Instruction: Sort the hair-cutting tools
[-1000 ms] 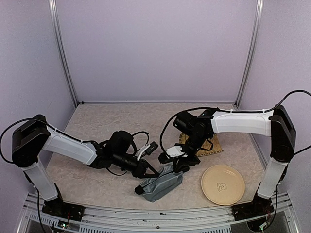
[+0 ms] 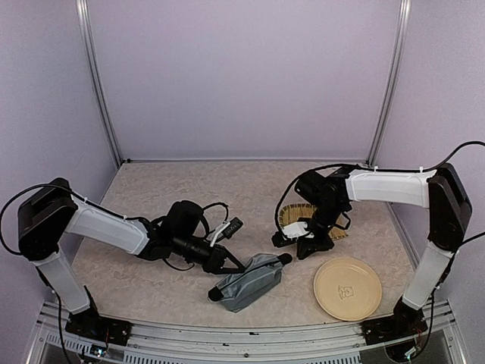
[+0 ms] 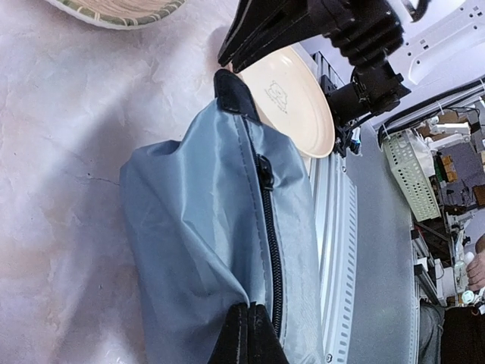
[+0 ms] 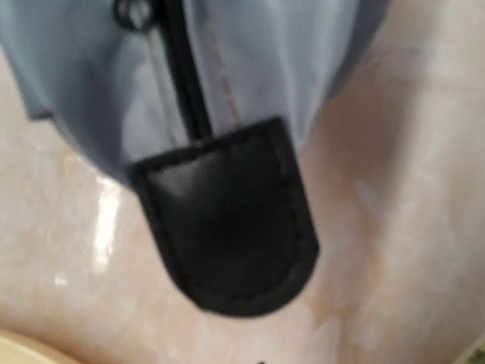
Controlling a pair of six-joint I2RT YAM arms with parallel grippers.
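A grey-blue zippered bag (image 2: pixel 250 284) with black end tabs lies at the front middle. My left gripper is shut at the bag's near part beside the zipper; whether fabric is between its fingers is unclear. My right gripper is just beyond the bag's far black tab (image 3: pixel 231 92); its fingertips look close together, and what is between them is hidden. The tab (image 4: pixel 227 220) and zipper fill much of the right wrist view, which is blurred.
A cream round plate (image 2: pixel 348 303) lies at the front right. A woven basket (image 2: pixel 333 231) sits behind the right arm. The table's left and back areas are otherwise clear.
My right gripper has moved back and to the right, off the top of the bag's far end, uncovering the black tab. The left arm and bag have shifted only slightly.
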